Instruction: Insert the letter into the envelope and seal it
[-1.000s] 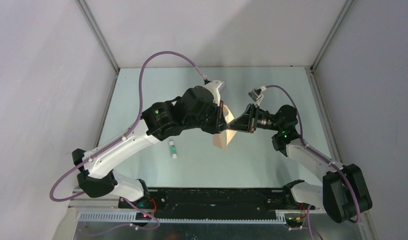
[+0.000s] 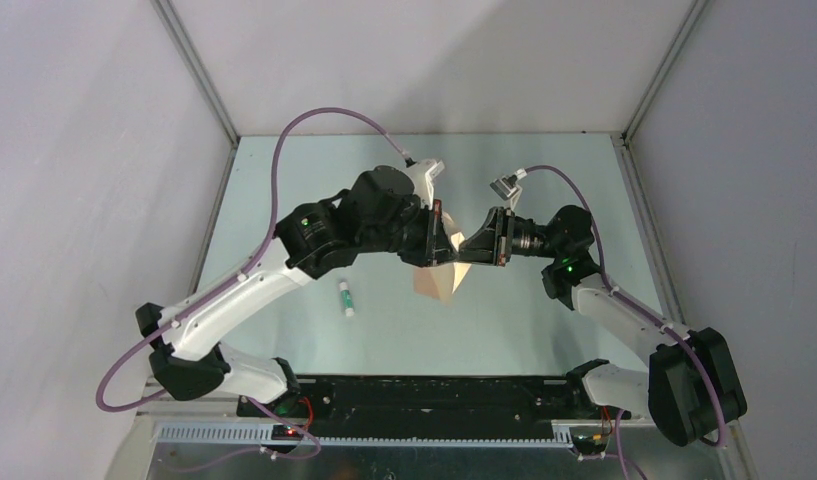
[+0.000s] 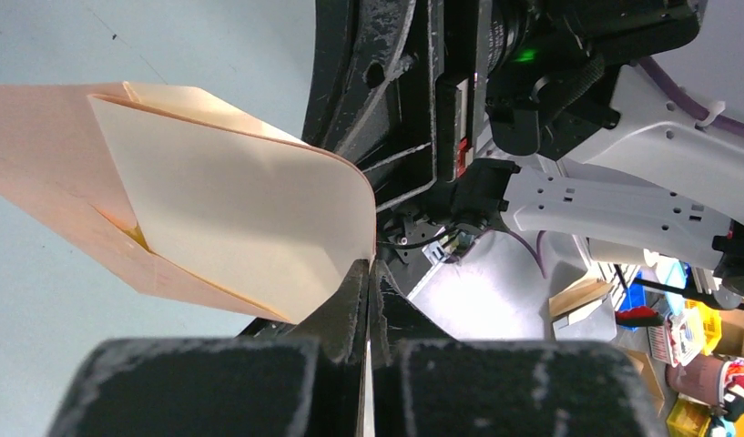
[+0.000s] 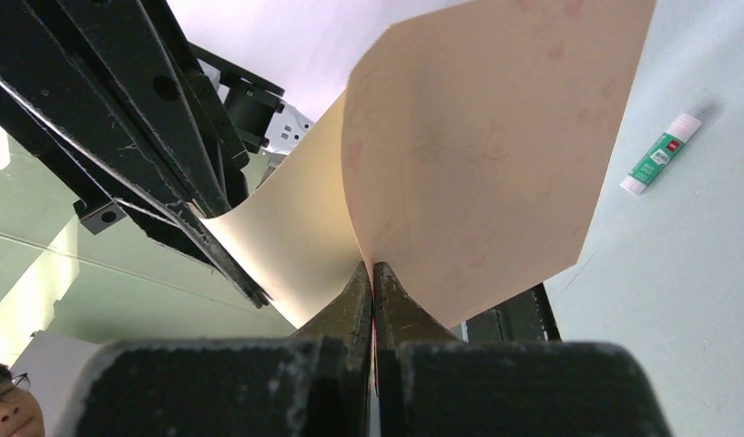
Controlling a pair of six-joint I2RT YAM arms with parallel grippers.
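Observation:
A peach envelope (image 2: pixel 435 282) with cream inner faces hangs between my two grippers above the table. In the left wrist view, a broad cream panel (image 3: pixel 240 196) of the paper bends toward my left gripper, which is shut on its edge. My right gripper is shut on the paper where the peach outside (image 4: pixel 486 146) meets a curved cream face (image 4: pixel 295 218). The left fingers (image 4: pixel 181 187) grip that face's far side in the right wrist view. Whether a separate letter lies inside, I cannot tell.
A green and white glue stick (image 2: pixel 346 298) lies on the table, left of the envelope. The pale table (image 2: pixel 544 330) is otherwise bare. Both arms stand close together near its middle.
My left gripper has shifted slightly left over the last second. The envelope's lower end swings a little left. The right arm has barely moved, and both hold on.

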